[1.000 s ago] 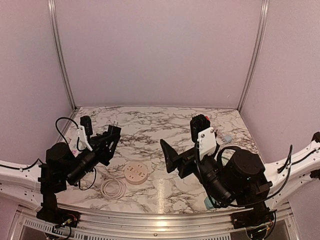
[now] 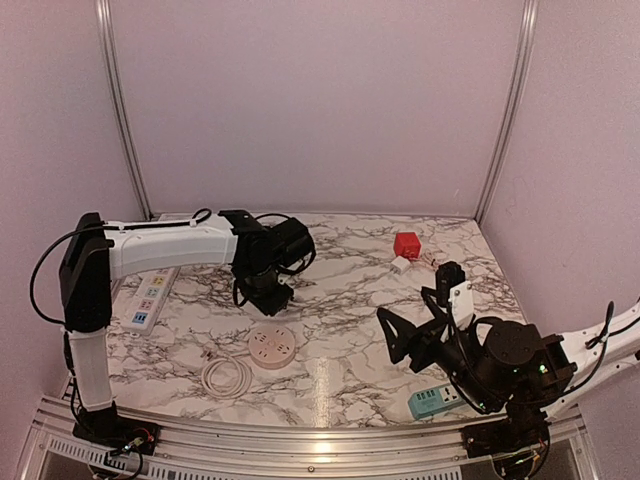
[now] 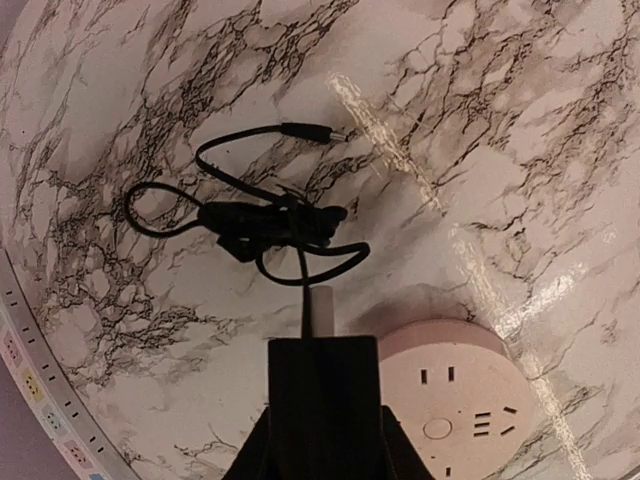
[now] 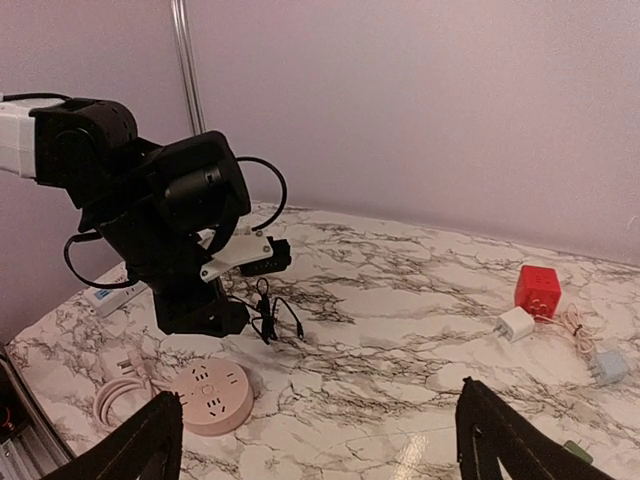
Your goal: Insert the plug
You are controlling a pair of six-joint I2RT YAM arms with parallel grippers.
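Observation:
My left gripper (image 2: 275, 300) is shut on a black power adapter, held above and just behind the round pink socket, which also shows in the top view (image 2: 271, 346) and right wrist view (image 4: 212, 398). A bundled black cable (image 3: 265, 225) appears beneath the adapter in the left wrist view; its prongs cannot be made out. My right gripper (image 2: 400, 340) stands open at the right, with nothing visible between its fingers.
A white power strip (image 2: 145, 305) lies at the left, a coiled white cable (image 2: 225, 378) beside the socket. A red cube (image 2: 407, 245) and white charger (image 4: 515, 323) are at back right, a teal strip (image 2: 432, 402) at front right.
My left gripper with the adapter has swung from the front left to above the back of the socket, lately lower. The right arm has moved toward the right and front.

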